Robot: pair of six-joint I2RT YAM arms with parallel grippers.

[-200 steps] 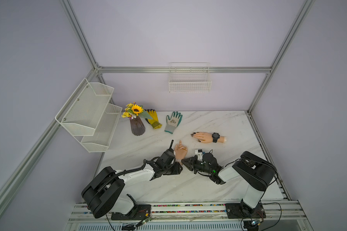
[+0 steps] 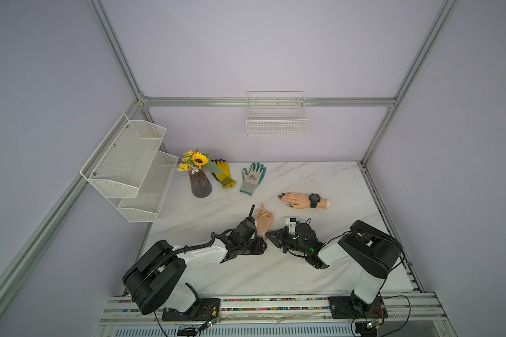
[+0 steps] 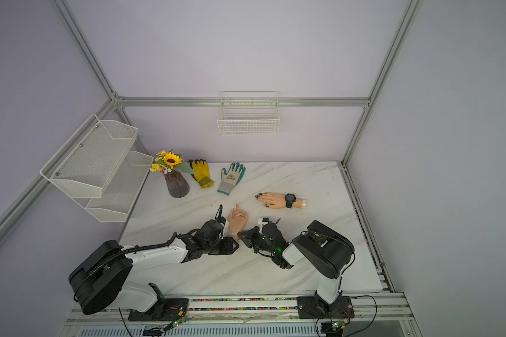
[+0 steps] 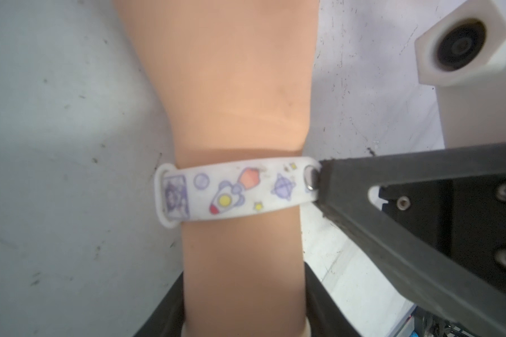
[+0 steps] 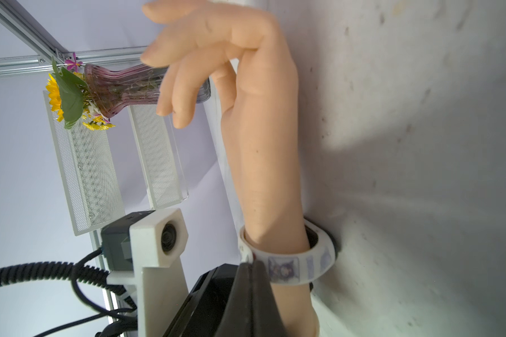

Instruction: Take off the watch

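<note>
A prosthetic hand lies between both arms, wearing a white watch strap with rocket prints, seen also in the right wrist view. My left gripper is shut on the wrist just below the strap, at the bottom of its own view. My right gripper is shut, its tips at the strap's edge at one side of the wrist. A second hand with a black watch lies at the back right.
A flower vase, a yellow glove and a grey-teal glove stand or lie at the back. A wire shelf is at the left. The front of the table is mostly clear.
The left arm has shifted very slightly rightward over the last second. The right arm looks unchanged.
</note>
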